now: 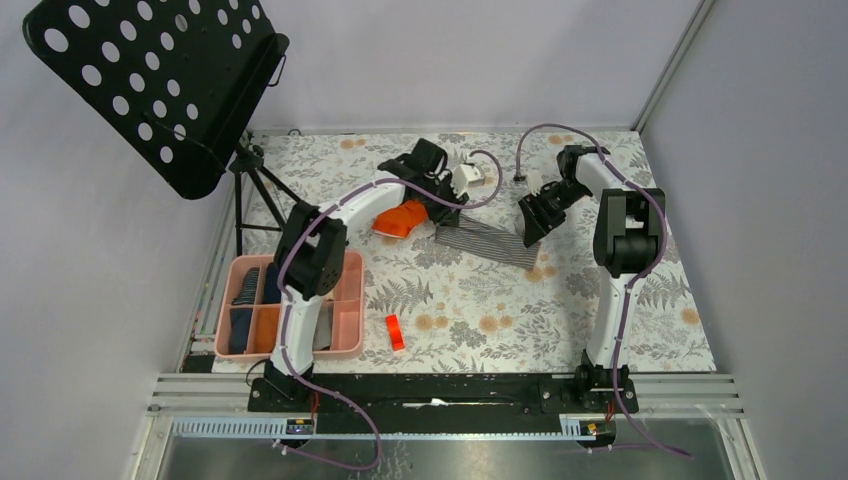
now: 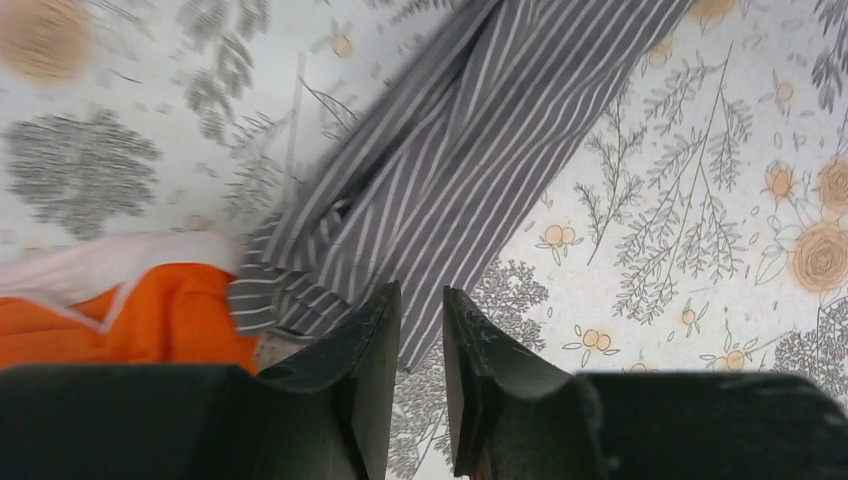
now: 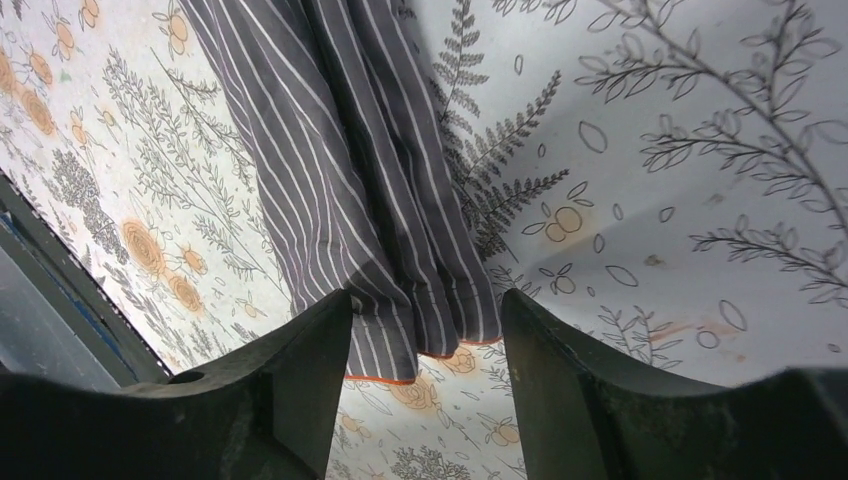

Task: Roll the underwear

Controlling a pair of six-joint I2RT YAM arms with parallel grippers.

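Grey striped underwear (image 1: 485, 240) lies flattened and folded lengthwise on the floral mat, long ridges along it (image 2: 480, 180). My left gripper (image 1: 450, 210) is at its left end; in the left wrist view its fingertips (image 2: 421, 295) are close together over that end, and whether they pinch fabric is unclear. My right gripper (image 1: 532, 225) is at the other end; in the right wrist view its part-open fingers (image 3: 426, 305) stand either side of the cloth's end (image 3: 385, 330), which shows orange edging.
Orange cloth (image 1: 400, 220) lies beside the left end. A pink compartment box (image 1: 347, 320) with folded items stands front left, a red object (image 1: 394, 332) near it. A black stand (image 1: 245, 160) is at back left. The front middle of the mat is mostly clear.
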